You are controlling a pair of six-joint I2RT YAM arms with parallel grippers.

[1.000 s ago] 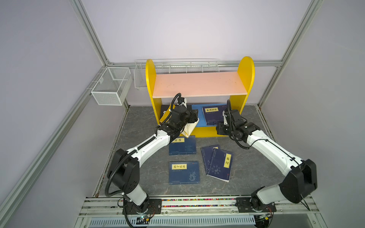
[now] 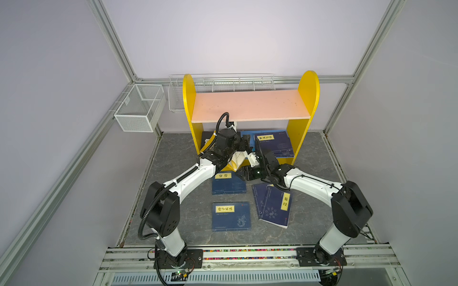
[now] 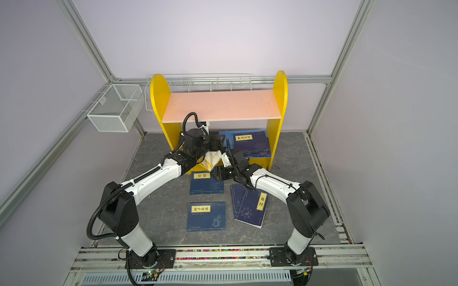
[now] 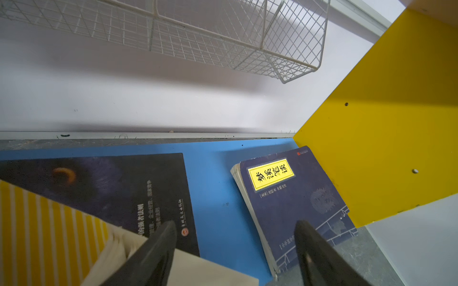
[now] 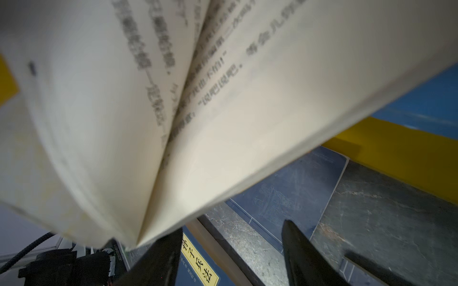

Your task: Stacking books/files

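A yellow-striped book [image 4: 47, 233] with splayed pale pages [image 2: 237, 160] leans out over the left part of the shelf's front edge. My left gripper is at this book, its fingers wide apart; a page corner reaches between them. Just below the pages, my right gripper also has its fingers apart, with the hanging pages [image 5: 229, 138] in front of it. On the blue shelf board [image 4: 219, 190] lie a black book [image 4: 157, 205] at left and a navy book [image 4: 295, 200] at right, by the yellow side wall.
On the grey tabletop lie two separate blue books [image 2: 229, 183], one nearer the front, and two overlapping navy books [image 2: 276, 209] at right. A pink upper board [image 2: 250, 104] roofs the space. White wire baskets [image 2: 139, 107] hang behind and left.
My right gripper has swung left, from in front of the navy shelf book to beneath the open pages. The left gripper has shifted only slightly, and the loose pages have stirred a little.
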